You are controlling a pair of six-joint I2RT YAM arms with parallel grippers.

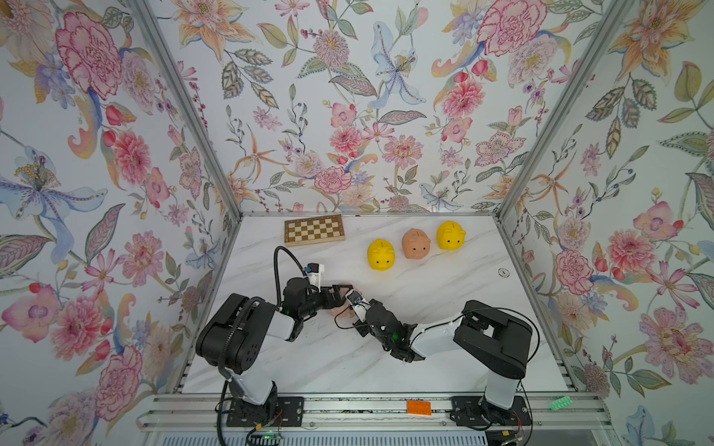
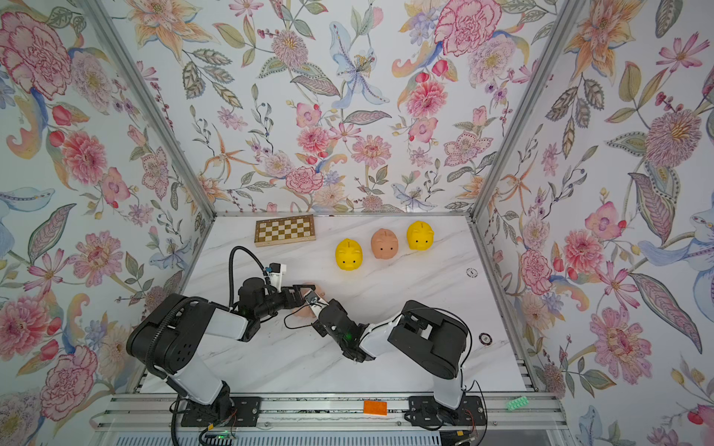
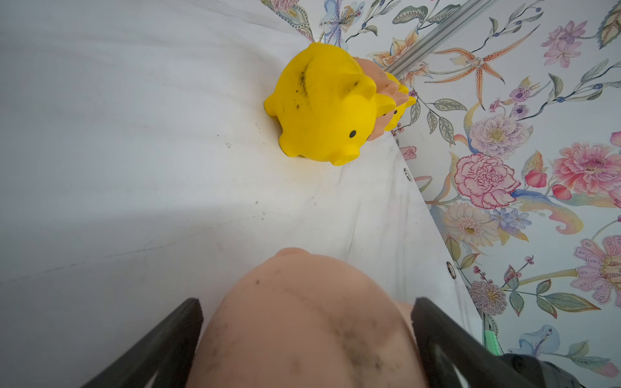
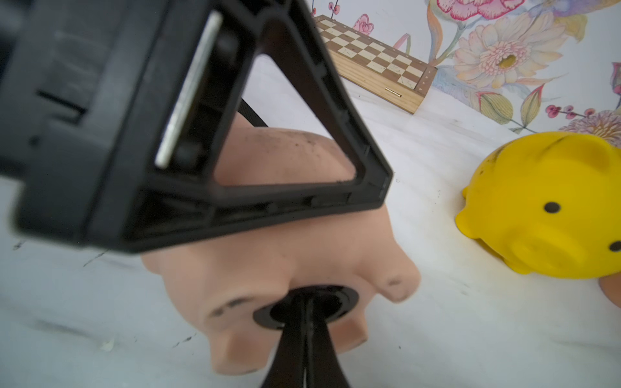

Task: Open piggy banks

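A flesh-pink piggy bank (image 4: 304,252) shows its underside and feet in the right wrist view, with a dark round plug (image 4: 344,298) between the feet. My left gripper is open wide around this pig, one finger on each side; its black triangular finger (image 4: 258,201) crosses the pig in the right wrist view. My right gripper is shut, its fingertips together at the plug's middle, and nothing shows between them. How deep the tips reach is hidden. From above, both grippers mostly cover the pink pig (image 1: 340,310).
Behind stand two yellow piggy banks (image 1: 380,255) (image 1: 450,235) with another pink one (image 1: 415,243) between them. A chessboard box (image 1: 314,229) lies at the back left. Bare table surrounds the arms at front, and two small round plugs lie at right.
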